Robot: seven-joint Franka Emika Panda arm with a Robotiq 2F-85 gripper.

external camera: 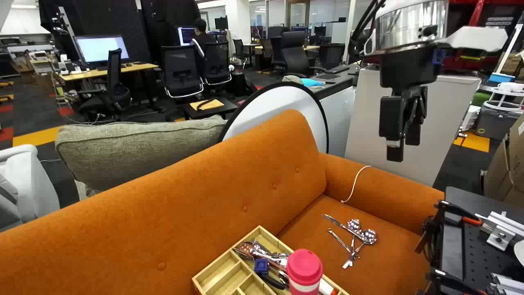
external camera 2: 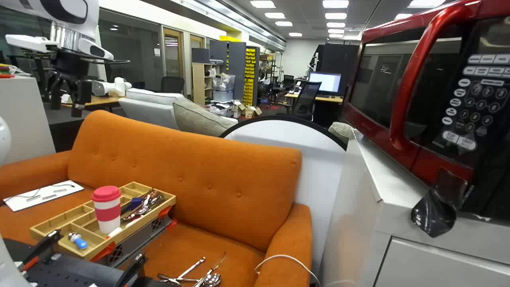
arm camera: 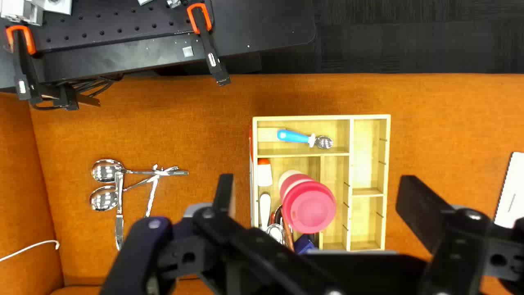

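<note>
High above the orange sofa, my gripper is open, its two fingers wide apart and nothing held between them. Below it in the wrist view is a wooden divided tray [arm camera: 352, 162], well out of reach of the fingertips. A cup with a pink lid [arm camera: 310, 206] stands upright in the tray. A blue-handled utensil [arm camera: 294, 137] lies in one long compartment. Mixed utensils [external camera 2: 146, 203] fill another section, partly hidden by the cup and gripper in the wrist view. On the sofa seat beside the tray lies a loose pile of metal spoons and a knife [arm camera: 119, 196].
A black perforated table [arm camera: 123, 29] with clamps [arm camera: 208, 46] borders the sofa front. A white board [external camera 2: 43, 195] lies on the seat beyond the tray. A white cord [external camera: 354, 184] hangs over the armrest. A red microwave [external camera 2: 406, 95] stands on a cabinet.
</note>
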